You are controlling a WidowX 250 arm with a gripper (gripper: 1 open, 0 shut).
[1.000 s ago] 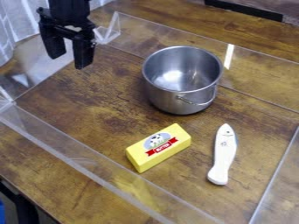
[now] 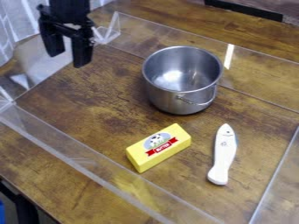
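The black gripper (image 2: 66,45) hangs at the upper left, above the wooden surface and apart from the objects; its fingers look spread apart, with nothing visible between them. A steel pot (image 2: 180,80) with a side handle stands right of centre. A yellow box (image 2: 159,147) with a printed label lies at the lower middle. To its right is a white fish-shaped object (image 2: 222,155), lying lengthwise.
Clear plastic walls (image 2: 70,157) border the work surface. The wood left of the pot and below the gripper is bare.
The gripper has shifted slightly over the last second, staying at the upper left. The pot, box and white object have not moved.
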